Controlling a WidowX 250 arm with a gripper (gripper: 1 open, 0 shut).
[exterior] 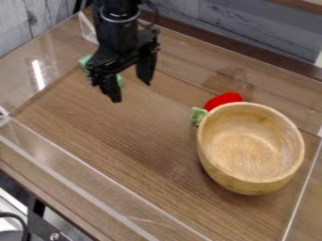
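Observation:
My black gripper (128,79) hangs at the upper left above the wooden table, open, its two fingers spread, over a green object (92,65) that it partly hides. No object shows clearly held between the fingers.
A large pale wooden bowl (249,149) sits at the right. Just behind it are a red object (224,100) and a small green piece (198,116). The centre and lower left of the table (113,160) are clear. Pale walls edge the back and left.

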